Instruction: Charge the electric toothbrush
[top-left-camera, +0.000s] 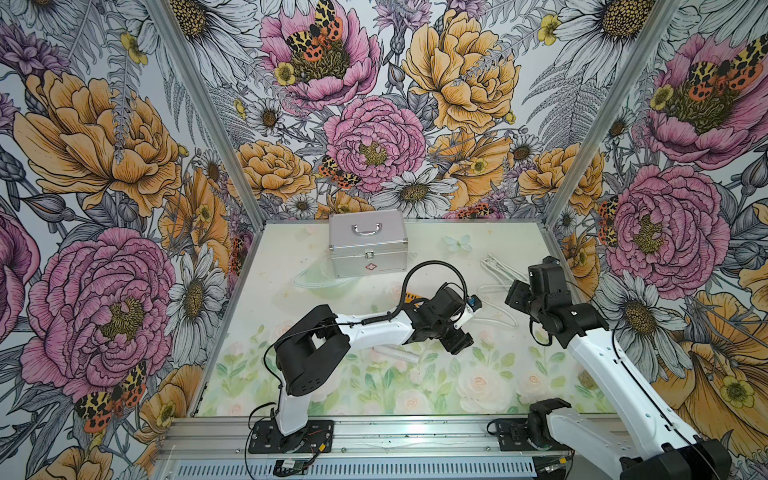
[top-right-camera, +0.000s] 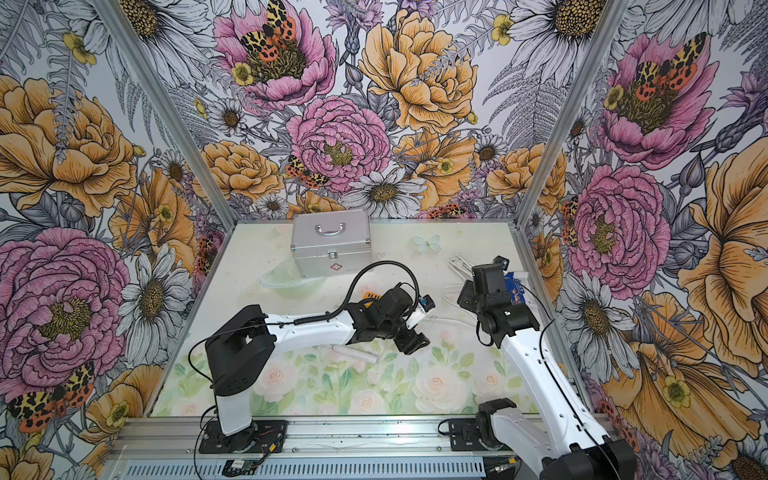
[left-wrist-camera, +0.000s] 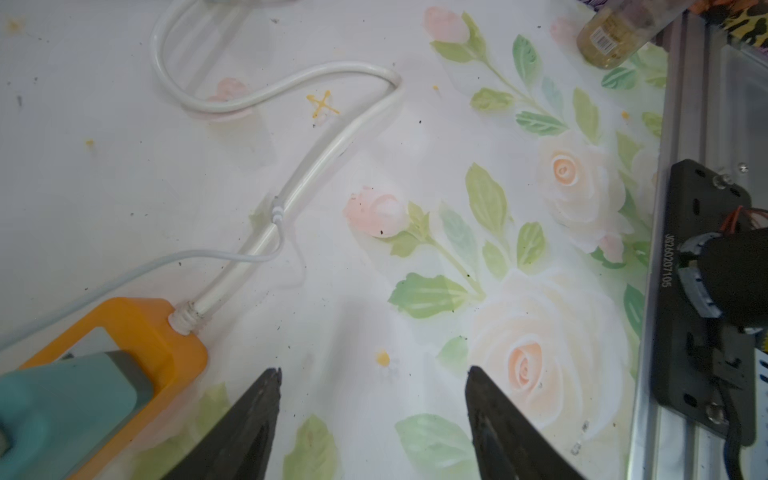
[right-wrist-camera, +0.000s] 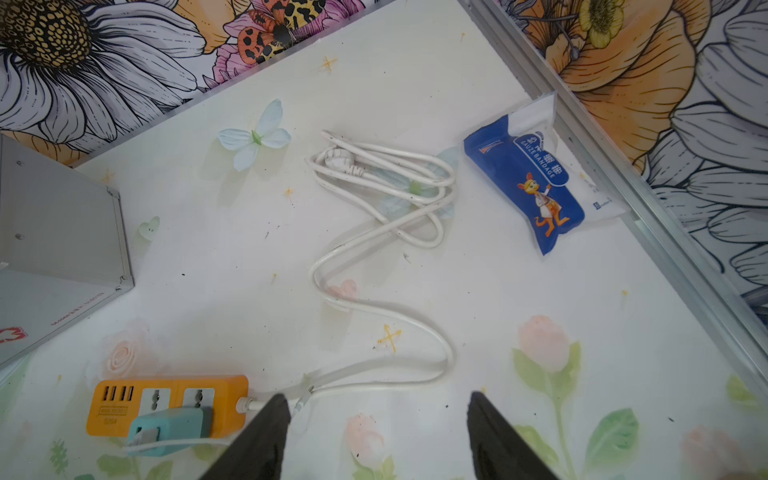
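Observation:
My left gripper (top-left-camera: 458, 340) hangs over the middle of the table, open with nothing between its fingers; in the left wrist view its fingertips sit beside an orange power strip (left-wrist-camera: 172, 336) with a teal block (left-wrist-camera: 72, 408) on it and a thin cable (left-wrist-camera: 200, 253). A white toothbrush-like stick (top-left-camera: 394, 352) lies near the front, partly behind the left arm. My right gripper (top-right-camera: 468, 297) is raised at the right, open and empty. In the right wrist view the strip's white cord (right-wrist-camera: 376, 308) winds to a coil, and a white plug sits at the coiled end.
A silver case (top-left-camera: 368, 244) stands at the back left. A blue gauze bandage pack (right-wrist-camera: 524, 176) lies by the right edge. A clear container (left-wrist-camera: 608, 40) is at a table edge in the left wrist view. The table's left side is mostly clear.

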